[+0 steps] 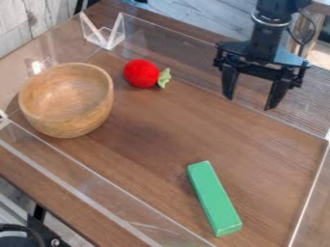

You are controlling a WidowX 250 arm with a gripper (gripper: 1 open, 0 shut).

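My black gripper [252, 89] hangs open over the back right of the wooden table, its fingers apart with nothing between them. To its left lies a red tomato-like object [141, 71] with a green top. A wooden bowl [65, 101] sits at the left. A long green block [214, 197] lies at the front right.
Clear plastic walls run along the table's sides, and a small clear holder [102, 34] stands at the back left. The middle of the table is free.
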